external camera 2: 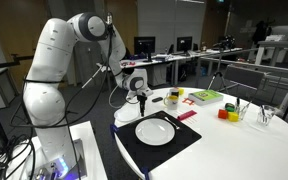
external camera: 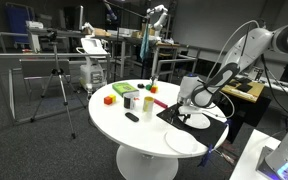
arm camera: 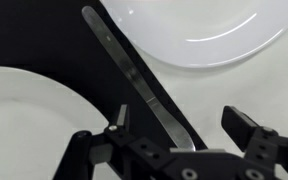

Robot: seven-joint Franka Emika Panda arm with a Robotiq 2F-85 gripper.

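In the wrist view a table knife [arm camera: 134,75] lies slantwise on a black mat [arm camera: 44,35], its lower end near my gripper. The fingers stand wide apart, with nothing held between them. A white plate [arm camera: 29,120] fills the lower left, while a second white plate [arm camera: 209,25] is cut off at the top. From the first exterior view, the gripper [external camera: 178,117] hangs low over the mat, beside the plate [external camera: 198,121] on it. Another plate [external camera: 180,143] rests on bare white table nearer the camera.
Toward the back stand a mug [external camera: 148,104], a yellow cup [external camera: 137,102] and colored blocks [external camera: 110,100]. A black object [external camera: 132,117] lies on the left side of the table. Blue items [external camera: 210,158] sit at the right front edge. Open tabletop lies at the front left.
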